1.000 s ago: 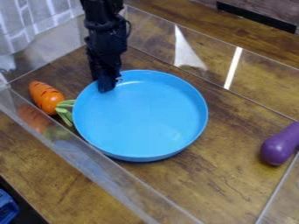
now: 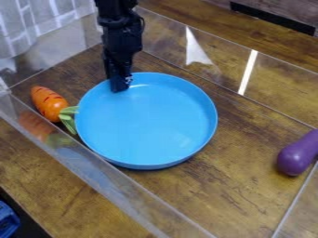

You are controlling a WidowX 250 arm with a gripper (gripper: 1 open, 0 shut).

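A large blue plate (image 2: 147,121) lies in the middle of the wooden floor of a clear-walled enclosure. My dark gripper (image 2: 119,78) is at its far left rim, reaching down from the top with its fingertips at or on the rim; whether the fingers grip it is too dark to tell. An orange toy carrot (image 2: 50,102) with green leaves lies left of the plate, its leaves touching or very near the rim. A purple eggplant (image 2: 298,154) lies at the right side.
Clear panels run along the left and right of the scene. Bare wood (image 2: 112,204) is free in front of the plate and between plate and eggplant. A blue object (image 2: 6,220) shows at the lower left edge.
The plate has shifted slightly left, along with small movement of my gripper at its rim. The carrot and eggplant look unmoved.
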